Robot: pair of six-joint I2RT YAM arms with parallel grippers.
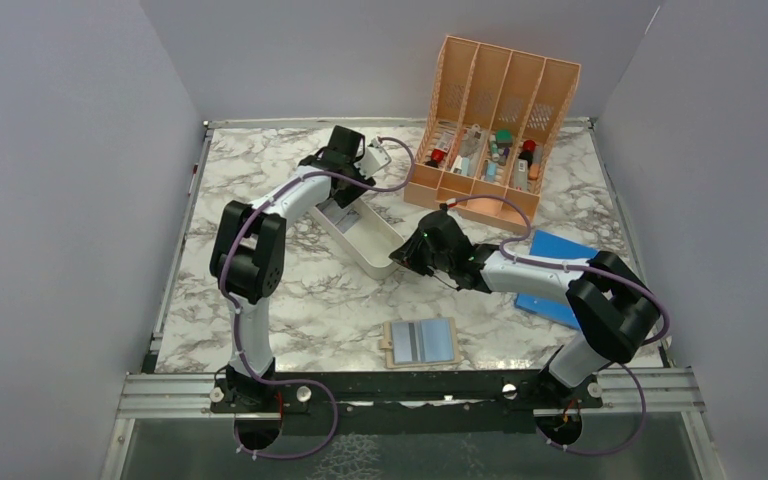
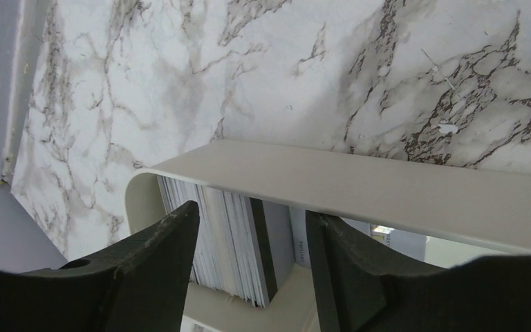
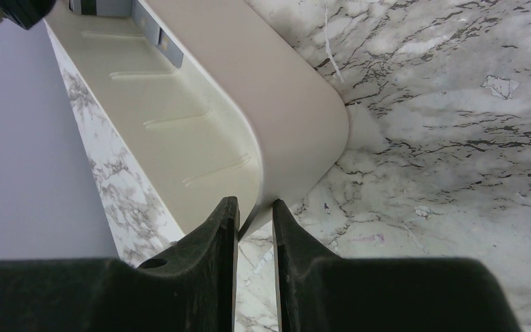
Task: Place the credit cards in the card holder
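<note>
A long white bin (image 1: 371,240) lies slantwise on the table. In the left wrist view, a row of cards (image 2: 229,238) stands on edge at the bin's far end, the last one grey with a black stripe. My left gripper is over that end, its fingers apart on either side of part of the row, and I see no card clamped between them. The bin's near end wall is pinched by my right gripper, shut on the rim. Flat grey cards (image 3: 169,50) show further inside the bin. A small tan tray (image 1: 387,345) with grey and blue cards (image 1: 437,340) sits at the front.
An open orange organizer (image 1: 418,186) with several small items stands at the back right. The right arm passes over a blue flat panel (image 1: 563,249). Marble table is clear left of the bin and between the bin and the front tray.
</note>
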